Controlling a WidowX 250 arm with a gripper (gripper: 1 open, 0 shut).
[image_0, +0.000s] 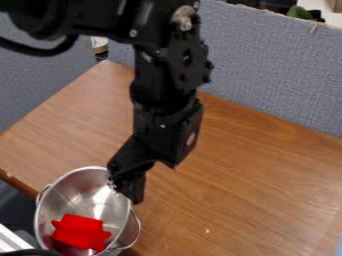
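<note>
A steel pot (100, 187) with side handles sits at the lower left of the camera view, holding a red object (79, 231). My black gripper (126, 184) is just above the pot's right rim, apart from the red object; its fingertips are dark and hard to make out.
The wooden table (254, 200) is clear to the right and at the back left. A grey padded partition (254, 75) runs along the back. A white object lies at the bottom left corner.
</note>
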